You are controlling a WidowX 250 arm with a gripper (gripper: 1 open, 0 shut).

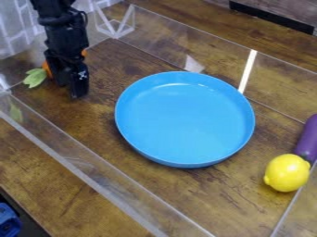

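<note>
My black gripper (69,78) is low at the upper left, open, over an orange object with pale green leaves (33,79), perhaps a carrot, that it largely hides. Whether that object is between the fingers I cannot tell. A large blue plate (183,117) lies in the middle of the wooden surface.
At the right lie a yellow lemon (286,172) and a purple object (307,141), partly out of frame. Clear plastic walls edge the area. Something dark blue (6,220) is at the lower left corner. The wood around the plate is clear.
</note>
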